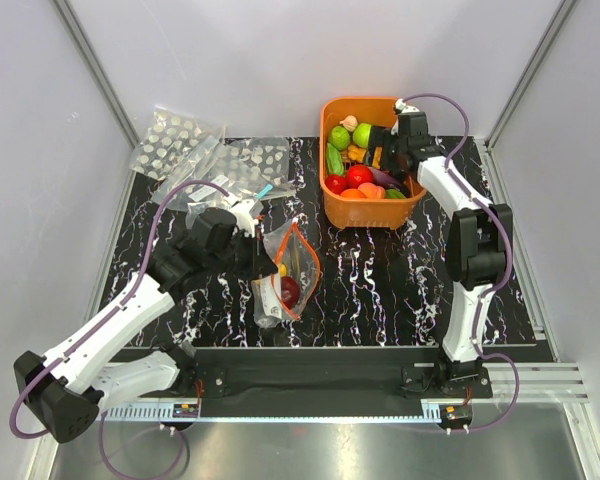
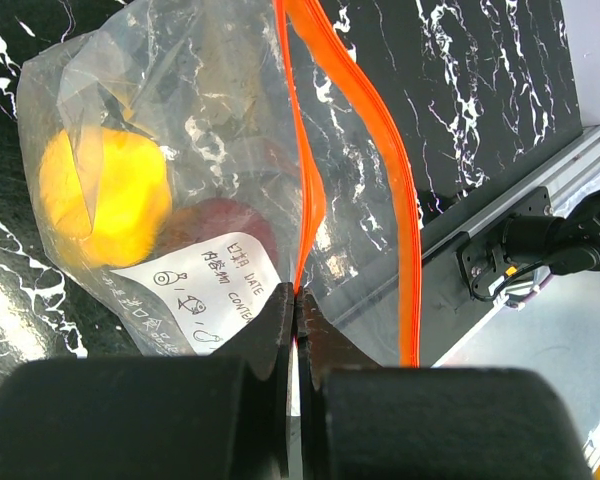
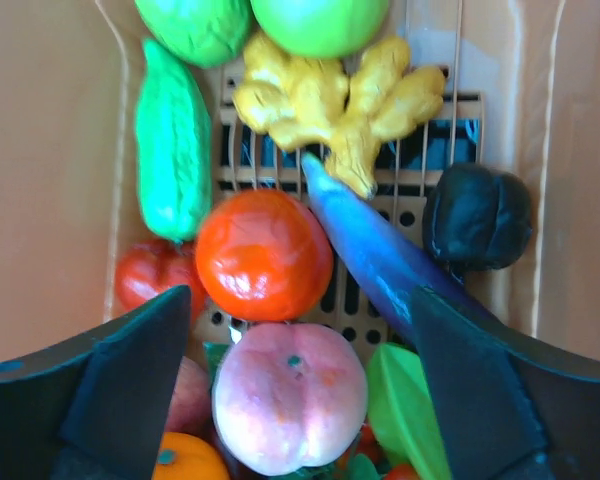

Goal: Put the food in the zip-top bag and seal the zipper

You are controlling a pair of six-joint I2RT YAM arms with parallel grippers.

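Observation:
A clear zip top bag (image 1: 265, 305) with an orange zipper edge lies open on the table. Inside it, the left wrist view shows a yellow food item (image 2: 105, 195) and a dark red one (image 2: 230, 222), partly behind the label. My left gripper is shut on the bag's orange rim. Over the orange basket (image 1: 335, 208), my right gripper (image 1: 388, 155) stands open with nothing held. Beneath it in the right wrist view are a tomato (image 3: 264, 256), a peach (image 3: 290, 398), an eggplant (image 3: 375, 245), ginger (image 3: 325, 105) and a black item (image 3: 477, 216).
Spare flat clear bags (image 1: 245, 165) lie at the back left. A green cucumber (image 3: 172, 145) rests along the basket's left wall. The basket's walls rise around the right gripper. Bare dark tabletop (image 1: 380, 285) stretches in front of the basket.

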